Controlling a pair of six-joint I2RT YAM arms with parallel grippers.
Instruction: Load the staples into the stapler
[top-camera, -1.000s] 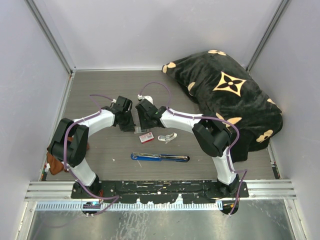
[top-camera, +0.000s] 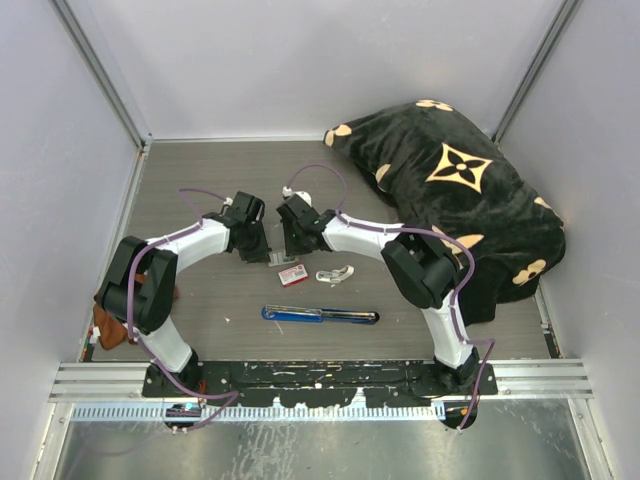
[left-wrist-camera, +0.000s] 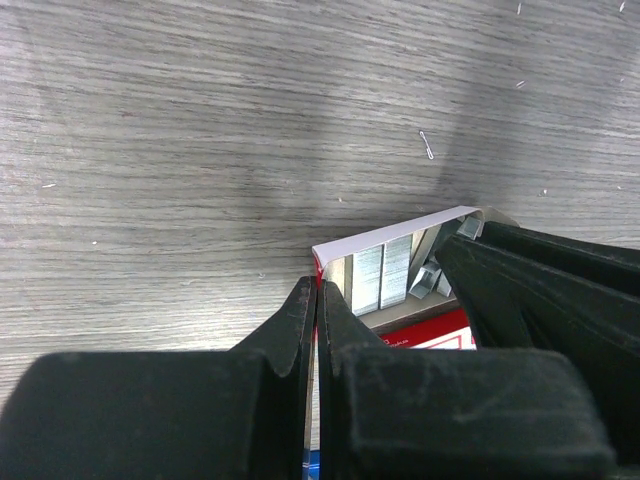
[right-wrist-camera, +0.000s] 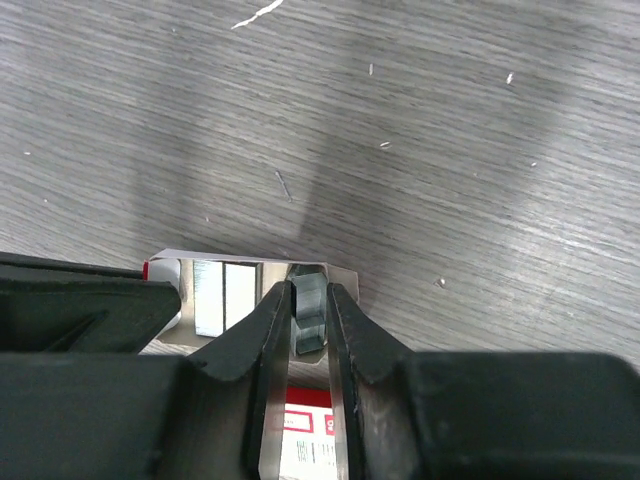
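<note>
A small open staple box (right-wrist-camera: 233, 258) lies on the table with several silver staple strips (right-wrist-camera: 241, 290) in it. At its one end my left gripper is shut, the box's thin end wall between its fingertips. Over the other end is my right gripper, open, its fingers on either side of a loose staple strip (right-wrist-camera: 310, 305); whether they touch it I cannot tell. The blue stapler (top-camera: 320, 315) lies opened out lengthwise nearer the table's front in the top view.
A red and white box piece (top-camera: 293, 275) lies just in front of the staple box. To its right is a small white object (top-camera: 335, 274). A dark patterned cushion (top-camera: 455, 190) fills the back right. Stray staples (left-wrist-camera: 426, 145) dot the table; its left back is mostly clear.
My right gripper has shifted slightly to the right over the staple box. The left arm, the stapler and the red and white piece stay where they were.
</note>
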